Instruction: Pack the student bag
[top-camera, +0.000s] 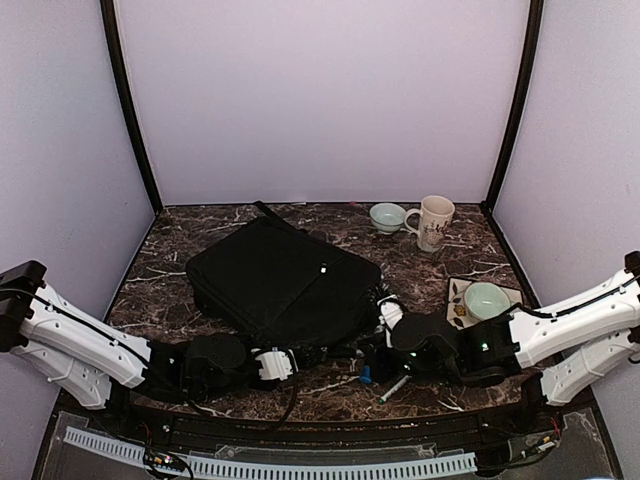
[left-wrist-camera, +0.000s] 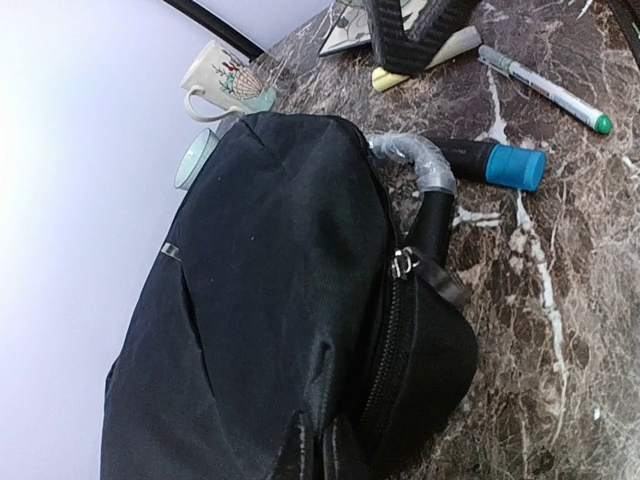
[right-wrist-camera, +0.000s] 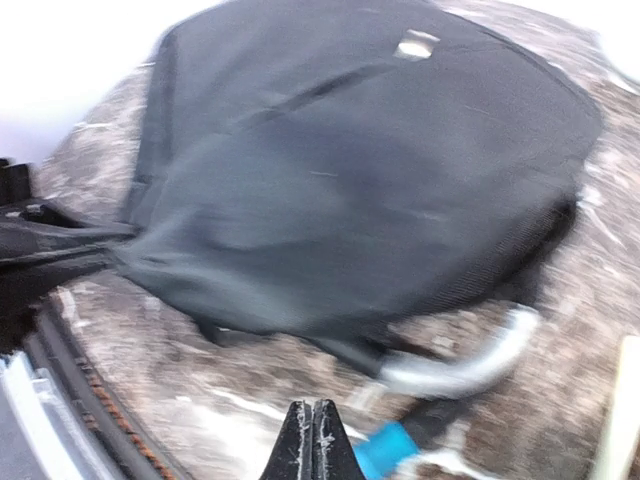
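The black bag (top-camera: 275, 270) lies flat at centre-left, its zipper (left-wrist-camera: 390, 340) along one side. My left gripper is shut on the bag's fabric at its near end. My right gripper is shut, nothing visible between its fingers, just off the bag's near side. By the bag lie a black tube with a blue cap (left-wrist-camera: 515, 167), a green-tipped marker (left-wrist-camera: 545, 88) and a yellow stick (left-wrist-camera: 390, 78). The right wrist view is blurred.
A pale bowl (top-camera: 388, 214) and a mug (top-camera: 432, 225) stand at the back right. A patterned board with a bowl (top-camera: 486, 300) is at the right. Bare table shows behind and left of the bag.
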